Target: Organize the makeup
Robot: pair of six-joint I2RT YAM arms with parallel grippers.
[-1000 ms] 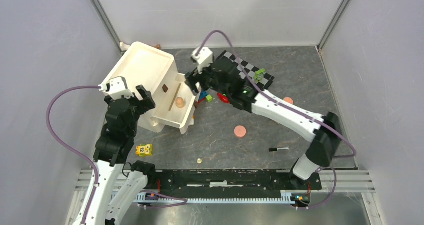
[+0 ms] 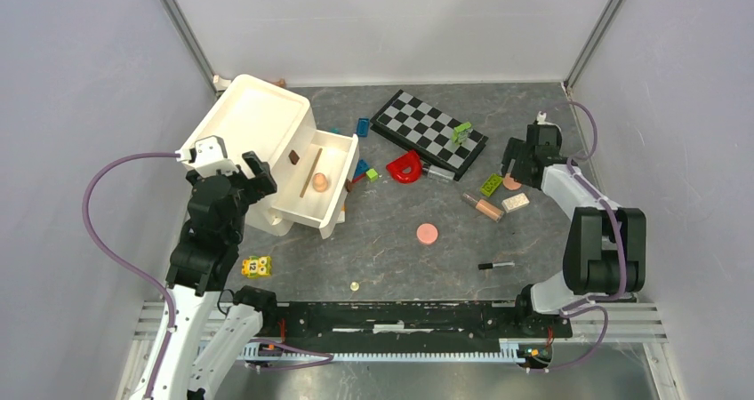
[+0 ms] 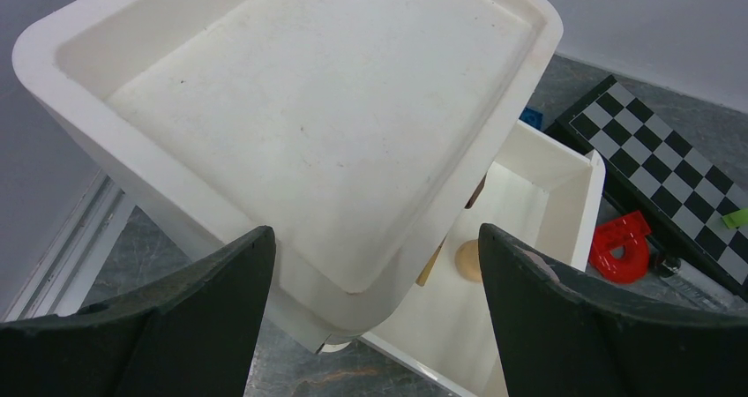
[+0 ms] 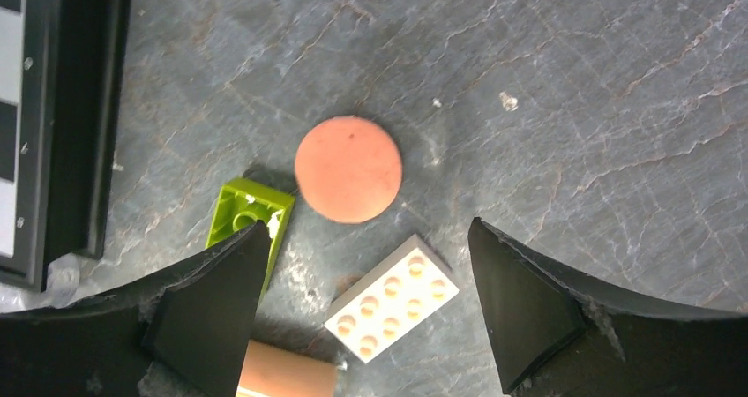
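Observation:
A cream drawer box stands at the left with its drawer pulled out. Inside lie a thin brown stick, a round tan piece and a small dark brown piece. My left gripper is open above the box's near corner, empty. Over the table at the right, my right gripper hangs open; a flat pink disc lies below and beyond its fingertips, touched by neither. Nearer are a peach tube, a second pink disc and a black-and-clear tube.
Close to the far disc lie a green brick and a pale studded brick. A checkered board with a clear tube beside it and a red toy occupy the back middle. The front middle is mostly clear.
My right arm has swung from beside the open drawer to the right, past the checkered board, and is now over the far pink disc. The left arm has stayed still.

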